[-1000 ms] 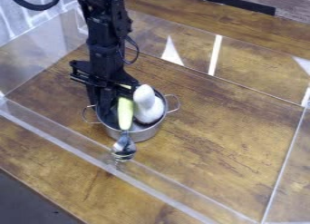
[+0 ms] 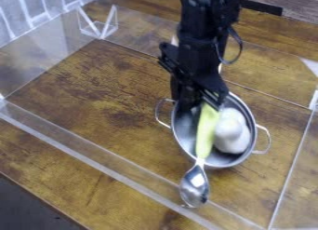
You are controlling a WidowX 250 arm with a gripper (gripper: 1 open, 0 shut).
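Observation:
My black gripper (image 2: 199,92) reaches down into the left part of a steel pot (image 2: 236,157) with two side handles; its fingertips are largely hidden, so what is between them cannot be made out. In the pot are a pale green elongated item (image 2: 204,129) and a white rounded item (image 2: 230,129). A steel spoon (image 2: 194,185) hangs out over the pot's near rim, below the green item.
The wooden table (image 2: 87,113) is bare to the left of the pot, inside clear low walls. A white grid-like object (image 2: 37,6) stands at the back left, outside the walls.
The gripper, pot, spoon and both items in the pot have moved rightward together across the table and lie somewhat lower in the view than before.

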